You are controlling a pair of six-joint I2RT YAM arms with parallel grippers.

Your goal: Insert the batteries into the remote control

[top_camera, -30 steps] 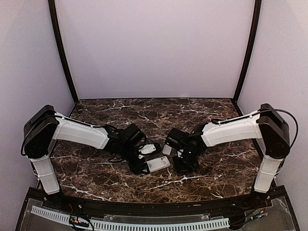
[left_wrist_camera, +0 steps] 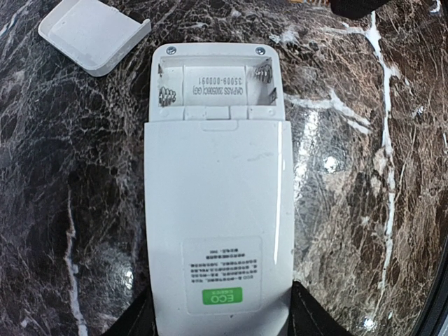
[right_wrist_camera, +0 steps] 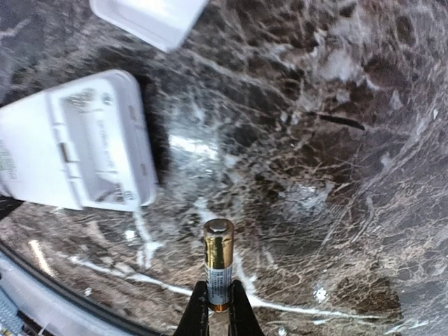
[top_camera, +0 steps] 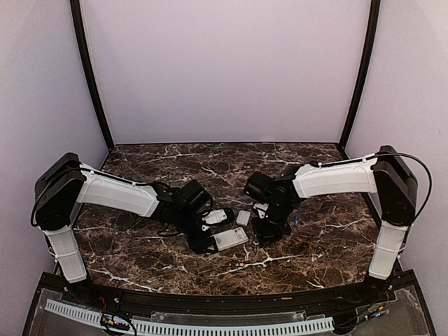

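The white remote lies back up; in the left wrist view its battery bay is empty, springs showing. My left gripper is shut on the remote's lower end. My right gripper holds an upright gold-and-silver battery, to the right of the remote's open bay in the right wrist view. The detached white cover lies beyond the remote's open end, also visible in the top view.
Dark marbled table is clear around the remote except for the detached cover. A small blue item lies right of my right gripper. The workspace's front rail runs along the near edge.
My right arm has risen and shifted slightly toward the back, showing more of the cover in the top view. The left arm and remote have stayed put.
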